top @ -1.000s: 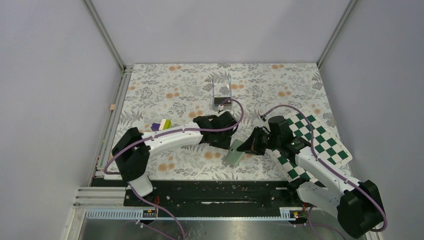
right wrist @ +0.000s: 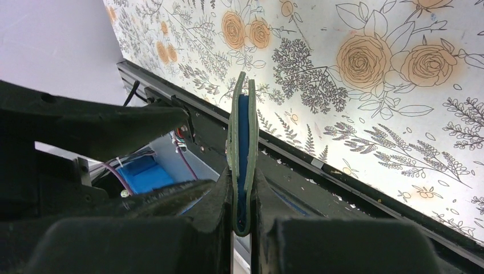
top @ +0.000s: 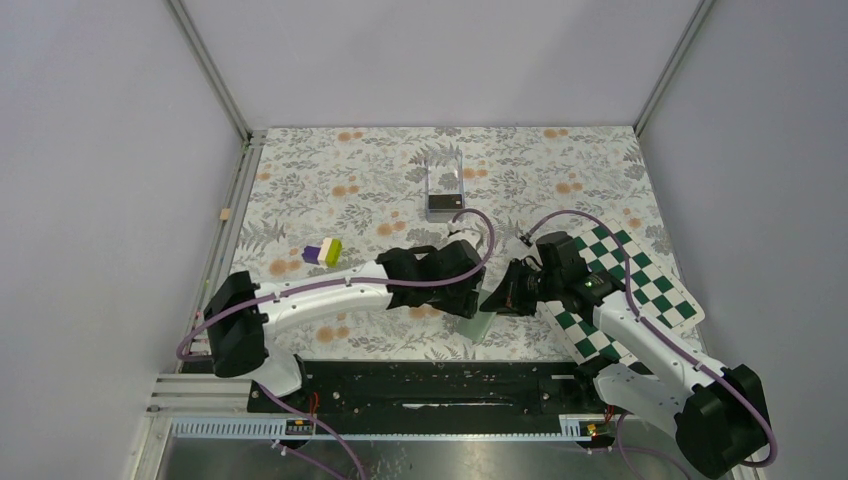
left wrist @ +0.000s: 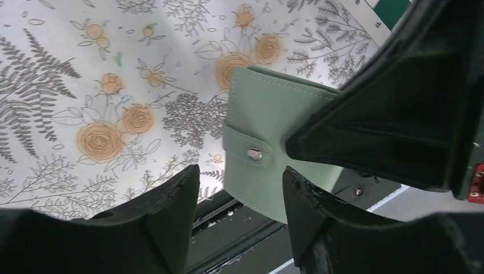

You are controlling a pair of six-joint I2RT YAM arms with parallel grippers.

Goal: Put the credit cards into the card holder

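A green card holder (left wrist: 257, 114) with a snap strap hangs above the table's front edge, and my right gripper is shut on it. Seen edge-on in the right wrist view, the card holder (right wrist: 252, 142) has something dark blue between its two green leaves. My left gripper is part open, with nothing gripped between its fingers; the holder stands in front of it, its left part lying across the gap in that view. From above, both grippers are close together around the holder (top: 474, 328). No separate credit card can be made out.
A clear tray (top: 445, 170) with a dark block inside stands at the back. A small purple, white and yellow object (top: 323, 252) lies at the left. The green checkered board (top: 650, 285) is under the right arm. The table's back left and back right corners are clear.
My left gripper has come a little further right, close up to the holder. The right gripper and holder shifted slightly toward the front.
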